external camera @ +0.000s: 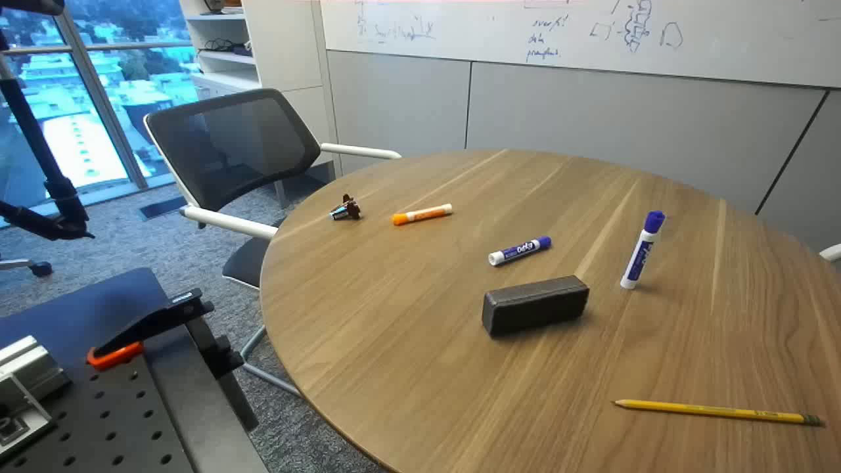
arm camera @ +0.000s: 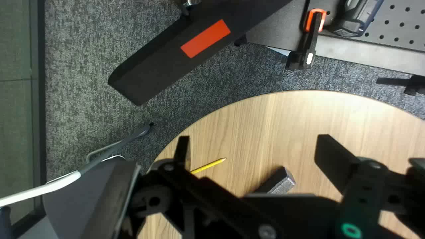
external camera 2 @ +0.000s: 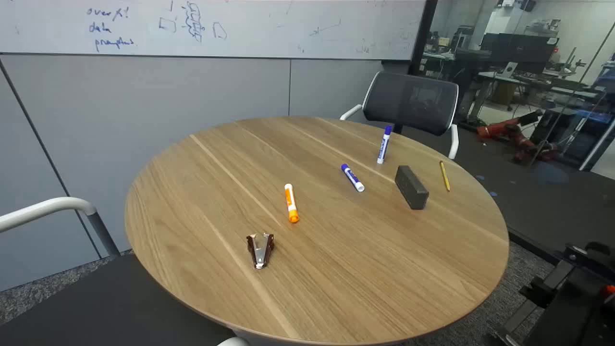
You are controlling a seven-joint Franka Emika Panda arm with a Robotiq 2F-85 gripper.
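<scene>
In the wrist view my gripper is open above the round wooden table, its dark fingers [arm camera: 182, 151] wide apart and nothing held between them. Below lie a yellow pencil [arm camera: 209, 165] and a dark eraser block [arm camera: 277, 182], both partly covered by the gripper's body. On the table an orange marker [external camera: 422, 214] lies on its side, as does a blue-capped marker [external camera: 520, 249] behind the eraser [external camera: 536, 304]. Another blue-capped marker [external camera: 642, 249] stands upright to their right. A brown staple remover [external camera 2: 260, 250] rests apart from the others, near the table's edge.
Broad bare wood surrounds the items on the table [external camera 2: 357, 271]. One mesh chair [external camera: 236, 150] stands close to the table's edge, another chair [external camera 2: 410, 104] at its far side. A perforated metal bench [external camera: 102, 410] with an orange-handled clamp [external camera: 115, 356] stands beside the table.
</scene>
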